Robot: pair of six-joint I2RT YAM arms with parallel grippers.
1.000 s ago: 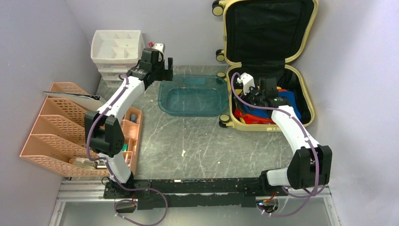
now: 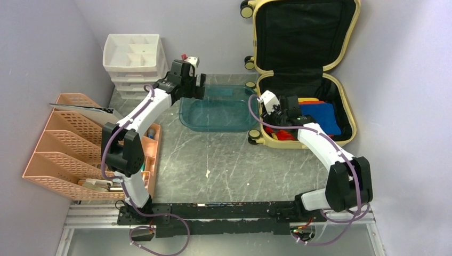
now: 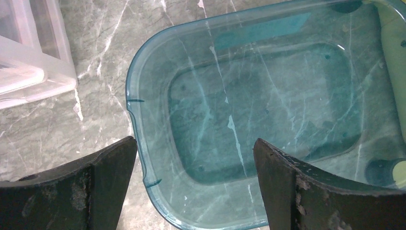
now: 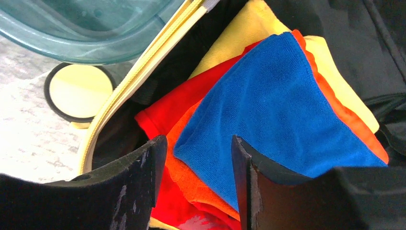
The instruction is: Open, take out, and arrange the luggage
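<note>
The yellow suitcase (image 2: 349, 109) lies open at the right, its black-lined lid (image 2: 304, 32) raised against the back wall. Folded cloths fill its base: a blue one (image 4: 268, 105) on top, with orange (image 4: 191, 179), red (image 4: 174, 105) and yellow (image 4: 230, 40) ones showing beneath. Over their left end hovers my right gripper, its fingers parted and nothing held; the blue cloth's corner shows between its fingers. An empty teal bin (image 3: 230, 24) stands left of the suitcase. My left gripper is open above the bin's left end, with nothing between its fingers.
White drawers (image 2: 133, 74) stand at the back left. An orange divided organiser (image 2: 61, 189) holding several small items fills the left side. Free floor (image 2: 224, 165) lies in front of the bin. A suitcase wheel (image 2: 255, 136) sits beside the bin's corner.
My left gripper has shifted right, towards the bin. The right one has moved left over the cloths, uncovering more of the blue cloth in the top view.
</note>
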